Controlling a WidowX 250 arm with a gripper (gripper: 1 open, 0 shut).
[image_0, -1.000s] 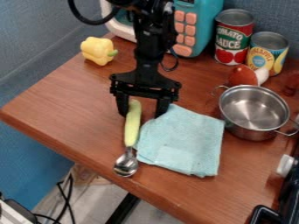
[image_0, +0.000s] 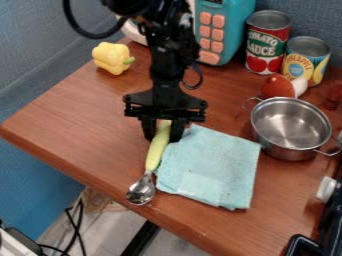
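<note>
My black gripper is low over the wooden table, its fingers around the upper end of a pale yellow handle. The handle belongs to a metal spoon that lies at the table's front edge, left of a folded light-blue cloth. Whether the fingers are closed on the handle is hard to tell.
A steel pot stands right of the cloth. Cans, a red onion-like item and a toy microwave are at the back. A yellow pepper sits back left. The table's left part is otherwise clear.
Since about a second ago the spoon has swung less upright, its upper end moving right, and the gripper has shifted slightly.
</note>
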